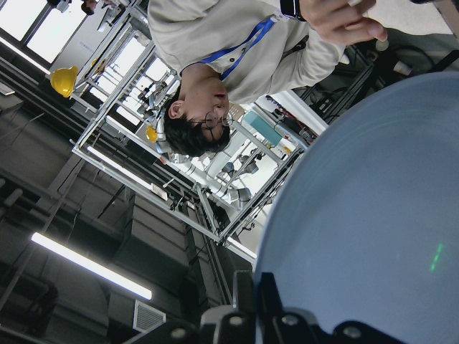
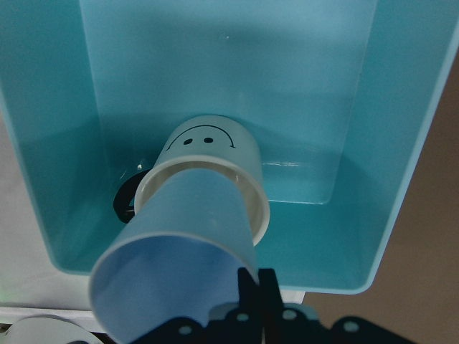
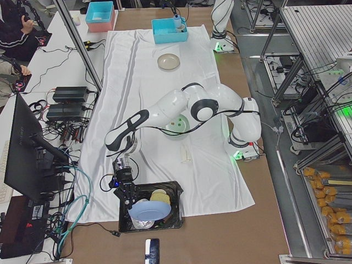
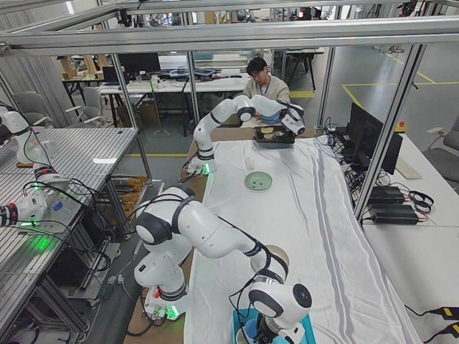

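My left gripper (image 3: pixel 127 199) is shut on the rim of a light-blue plate (image 3: pixel 149 210), held tilted over a black bin (image 3: pixel 175 217) with a yellow item (image 3: pixel 160 196) and crumpled foil in it. The plate fills much of the left wrist view. My right gripper holds a light-blue cup (image 2: pixel 165 283) by its rim above a turquoise bin (image 2: pixel 391 179), where a white smiley mug (image 2: pixel 208 136) with a black handle lies.
A beige plate (image 3: pixel 168 61) and a green plate (image 4: pixel 258 180) lie on the white cloth (image 3: pixel 137 82). A person (image 4: pixel 258 82) is beside the far end. A phone (image 3: pixel 152 250) lies on the table edge.
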